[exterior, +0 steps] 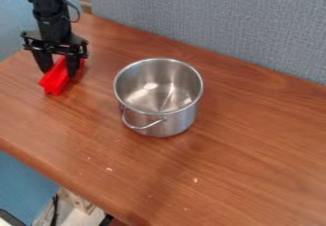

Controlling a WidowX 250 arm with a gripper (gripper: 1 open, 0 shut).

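Note:
At the left of the table, my black gripper (56,60) is lowered onto a red object (55,80), with its fingers closed around it. The red object looks like an elongated block, tilted diagonally and partly hidden by the gripper. A steel pot (158,96) with a wire handle stands upright to the right of the gripper, apart from it; it looks empty.
The wooden table (254,154) is clear to the right and in front of the pot. A grey padded wall (216,20) runs along the back. The table's left front edge drops to a blue surface.

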